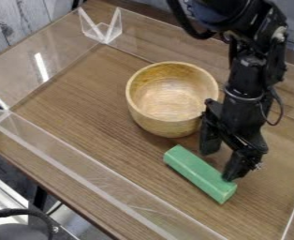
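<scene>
My black gripper (227,150) hangs over the table at the right, just above and right of a long green block (198,174) that lies diagonally near the front. Its fingers point downward; whether they are open or shut is hard to tell, and nothing is clearly held. A wooden bowl (165,86) stands behind and left of the gripper, partly hidden by the arm.
A clear plastic piece (99,26) sits at the back left. The wooden table (80,131) is bare on the left, with its edge along the lower left, where dark cables show.
</scene>
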